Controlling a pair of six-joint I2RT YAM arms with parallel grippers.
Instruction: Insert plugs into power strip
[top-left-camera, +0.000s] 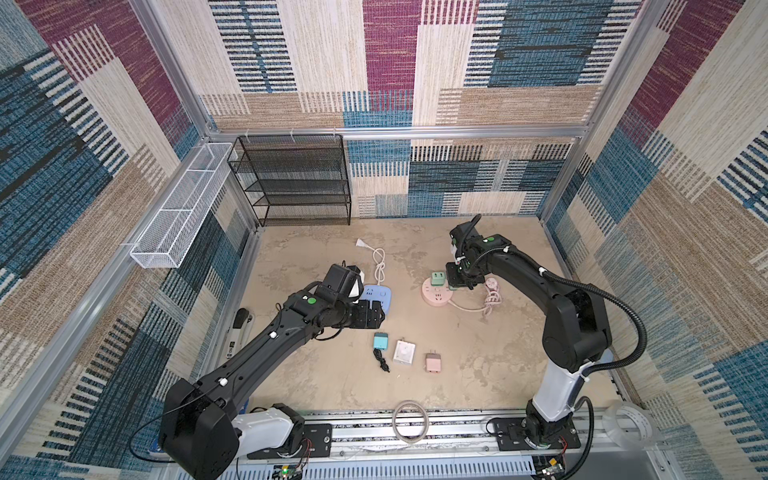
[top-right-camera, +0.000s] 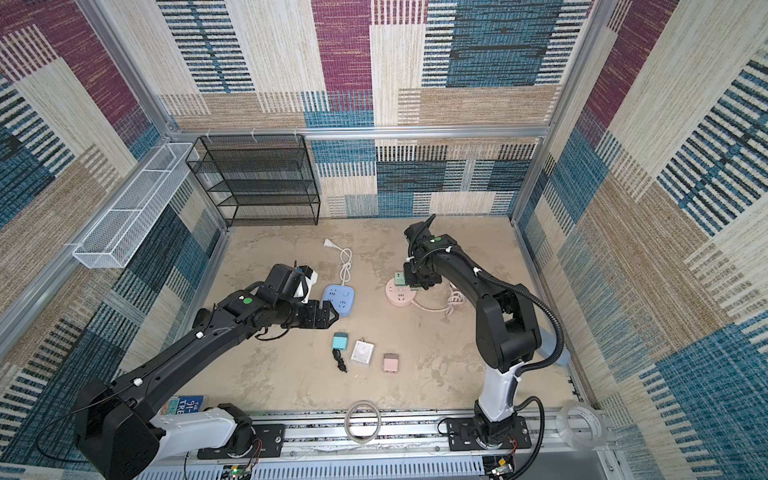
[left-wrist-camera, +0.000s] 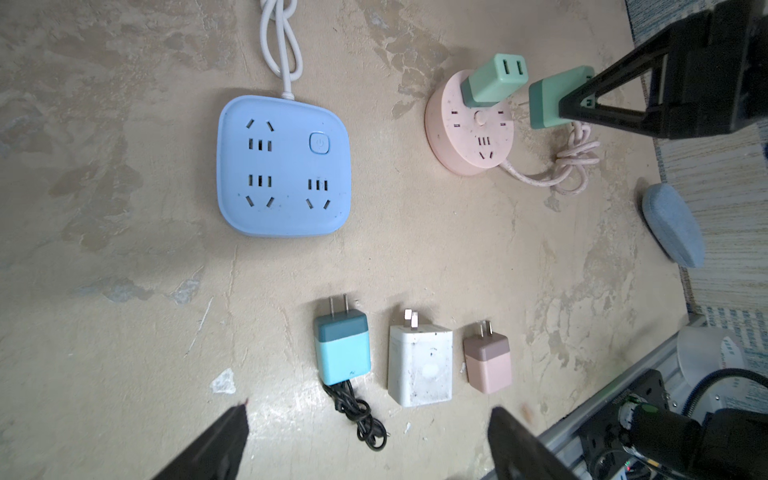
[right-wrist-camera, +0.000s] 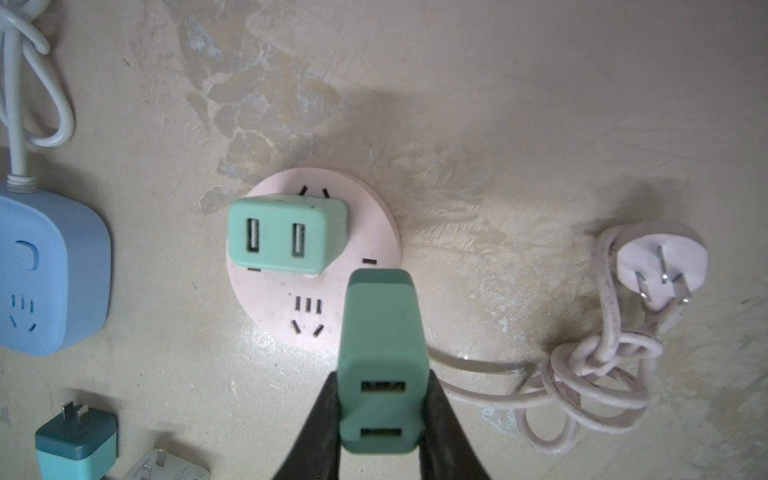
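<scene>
A round pink power strip (right-wrist-camera: 352, 232) carries a green plug (right-wrist-camera: 284, 232) on its upper part. Beside it, my right gripper holds a second green plug (right-wrist-camera: 382, 328) above the strip's right side. The blue power strip (left-wrist-camera: 284, 164) lies to the left. A cyan plug with black cable (left-wrist-camera: 342, 344), a white plug (left-wrist-camera: 420, 364) and a pink plug (left-wrist-camera: 486, 360) lie in front. My left gripper hangs open over the table, nothing between its fingers.
Both strips' cords are coiled on the table. A wire shelf (top-left-camera: 288, 184) stands at the back left, a white basket (top-left-camera: 180, 208) hangs on the left rail. The table's front middle holds the loose plugs.
</scene>
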